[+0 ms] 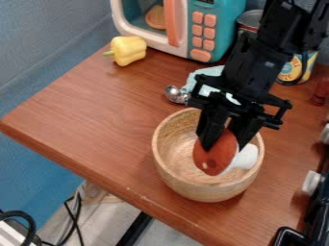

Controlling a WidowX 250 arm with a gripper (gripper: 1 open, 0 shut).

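My black gripper (229, 133) reaches down over a light wooden bowl (178, 174) at the middle right of the table. Held between its fingers, just above the bowl, is an orange-red object (215, 156) with a white part (243, 159) beside it on the right. The fingers are around the top of the orange-red object, which hides their tips.
A toy microwave (203, 29) stands at the back, with a yellow pepper (127, 50) to its left. A spoon (176, 94), a can (294, 67) and a red bottle (321, 91) sit behind the bowl. The table's left half is clear.
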